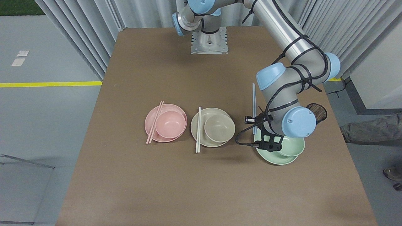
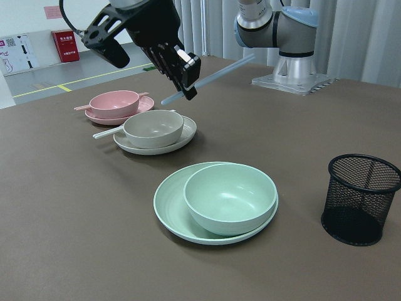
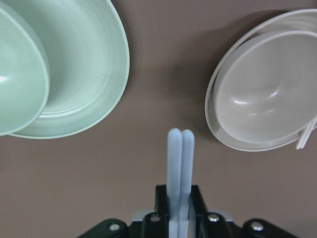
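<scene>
My gripper point(image 2: 187, 81) is shut on a pair of pale blue chopsticks point(image 3: 174, 163), held above the table between the white and green settings. The green bowl point(image 2: 229, 194) sits on a green plate point(image 3: 94, 99). The white bowl point(image 3: 267, 89) rests on a white plate point(image 1: 211, 143) with white chopsticks point(image 1: 198, 131) at its left side. The pink bowl point(image 1: 170, 124) sits on a pink plate with pink chopsticks point(image 1: 154, 122) across its left part. In the front view my gripper is largely hidden under the arm.
A black mesh cup point(image 2: 354, 219) stands right of the green plate in the left view, partly hidden by the arm in the front view. The near part and left side of the brown table point(image 1: 207, 188) are clear.
</scene>
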